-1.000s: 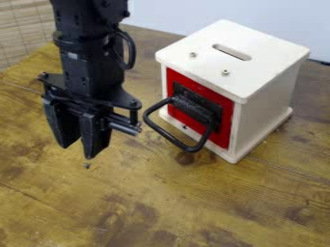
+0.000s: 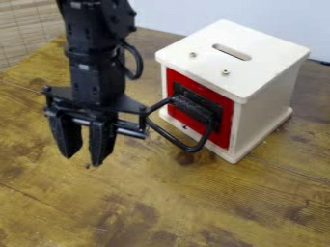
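My black gripper (image 2: 81, 140) hangs over the wooden table at the left, pointing down, with two fingers apart and nothing visible between them. To its right stands a white wooden box (image 2: 261, 58) with a slot on top and a red front (image 2: 222, 137). A dark panel sits in the red front, with a black loop handle (image 2: 194, 147) sticking out toward my arm, to the right of the gripper.
The wooden table (image 2: 154, 212) is bare across the front and right. A woven mat (image 2: 26, 29) lies at the back left. A pale wall or surface runs behind the box.
The gripper has shifted slightly, its fingers appearing a little differently angled and farther apart. The box and handle look unchanged.
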